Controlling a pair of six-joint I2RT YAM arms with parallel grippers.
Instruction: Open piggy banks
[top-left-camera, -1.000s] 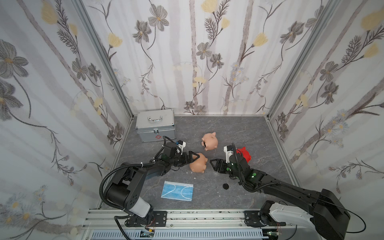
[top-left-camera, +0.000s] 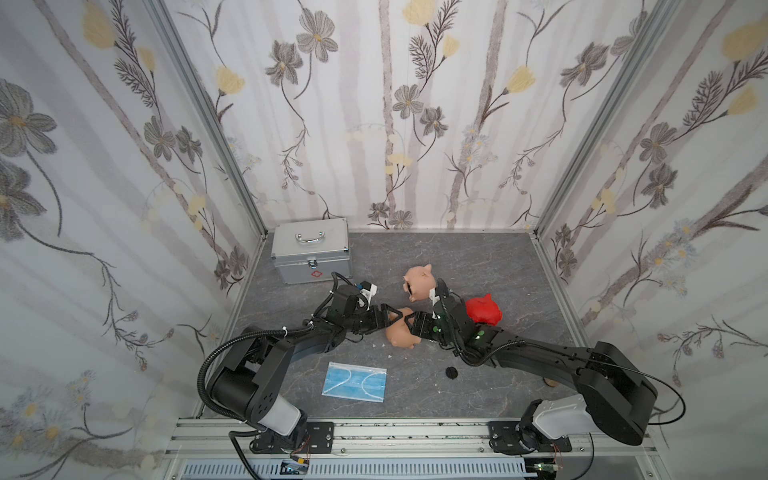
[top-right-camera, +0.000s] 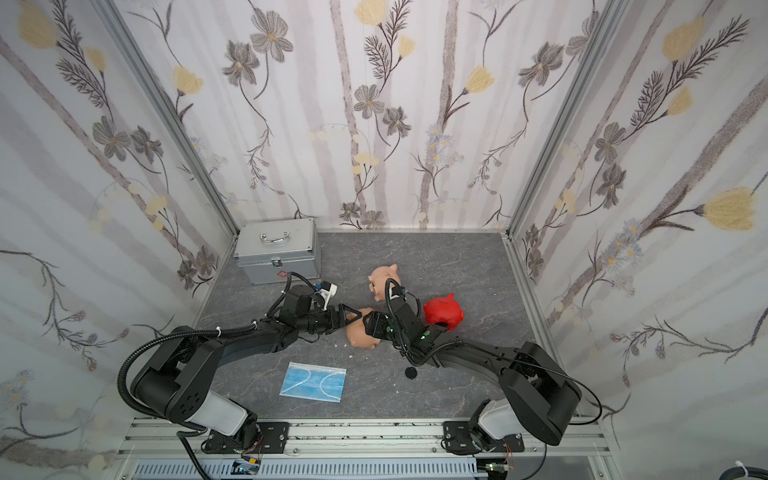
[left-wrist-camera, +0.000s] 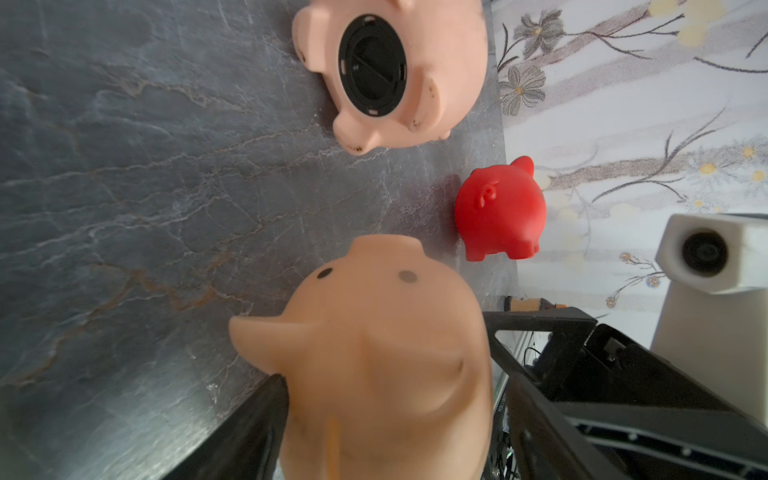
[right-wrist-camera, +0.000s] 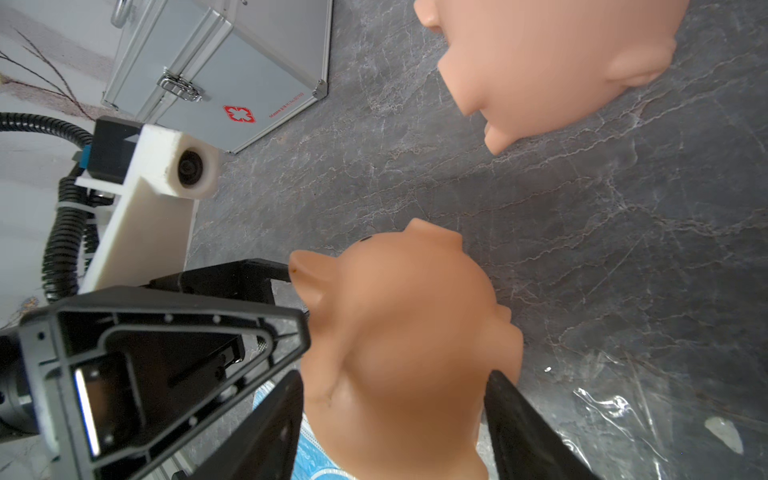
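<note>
A peach piggy bank (top-left-camera: 402, 332) sits between my two grippers; its belly is hidden. My left gripper (top-left-camera: 393, 315) is open, its fingers (left-wrist-camera: 254, 432) on either side of the pig's body in the left wrist view. Facing it, my right gripper (top-left-camera: 413, 323) stands part open around the same pig, with a finger (right-wrist-camera: 270, 428) seen to each side. A second peach pig (top-left-camera: 420, 282) lies behind, its black round plug (left-wrist-camera: 373, 65) showing in the left wrist view. To the right, a red piggy bank (top-right-camera: 443, 312) lies on its side, partly behind the right arm.
A small black round piece (top-left-camera: 452, 373) lies on the floor in front of the right arm. The blue mask (top-left-camera: 354, 382) lies front left, and a silver case (top-left-camera: 312, 254) occupies the back left corner. Floor is clear at the back right.
My right gripper has moved left until it reaches the near peach pig, which has shifted slightly right. The left gripper has moved only a little.
</note>
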